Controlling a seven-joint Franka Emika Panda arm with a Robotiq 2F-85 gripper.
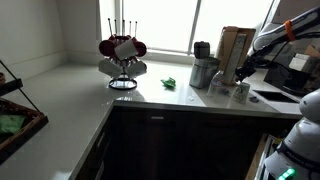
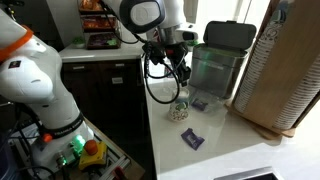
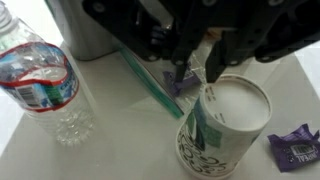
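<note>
A paper cup with a green and dark print and a pale round top stands on the counter in the wrist view. The same cup is below the arm in exterior view 2, and near the counter's right end as a small white cup in exterior view 1. My gripper is at the cup's upper edge, its dark fingers part open and slightly apart. Whether they touch the rim, I cannot tell. Purple wrapped candies lie beside the cup: one candy to its right, another candy behind it.
A clear water bottle stands left of the cup, close by. Behind it is a grey metal bin. A tall brown box stands to the right. Green cloth and a mug rack are farther along the counter.
</note>
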